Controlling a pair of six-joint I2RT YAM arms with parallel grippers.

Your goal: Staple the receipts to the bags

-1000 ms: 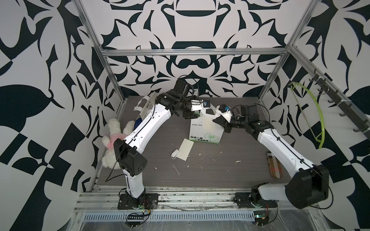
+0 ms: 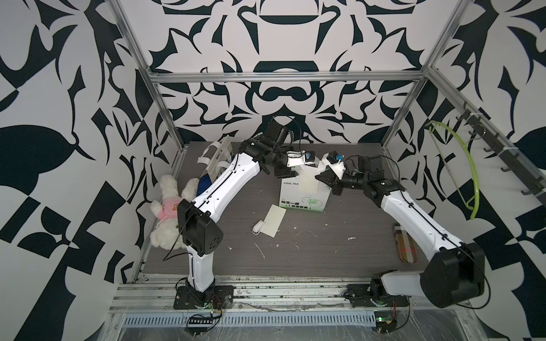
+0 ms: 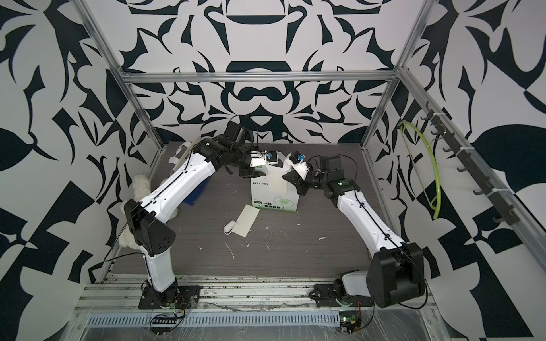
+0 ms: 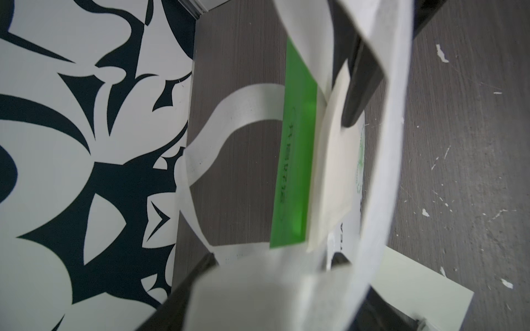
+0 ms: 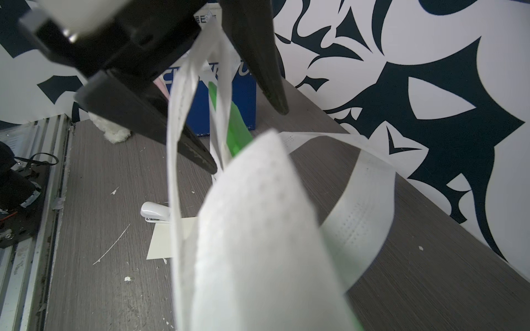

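Note:
A white bag [image 2: 289, 196] with black and green print stands mid-table, its green inside [image 4: 295, 149] showing. A cream receipt [image 4: 336, 165] lies against the bag's upper front. My right gripper [image 2: 322, 177] is at the bag's upper right, its dark finger [image 4: 361, 91] pressed on the receipt and rim; it appears shut on them. At the bag's upper left is my left gripper, fingers apart, with a loose white handle [image 5: 179, 138] draped across one finger. White fabric hides the right fingertips in the right wrist view.
A white stapler [image 2: 258, 227] touches another cream sheet [image 2: 274, 220] in front of the bag. A blue box [image 5: 243, 107] and a plush toy [image 2: 169, 210] stand left; a plaid case [image 2: 405, 243] lies right. Front table centre is clear.
My left gripper has shifted slightly right, closer to the bag's top. The right arm, bag and stapler look nearly unchanged.

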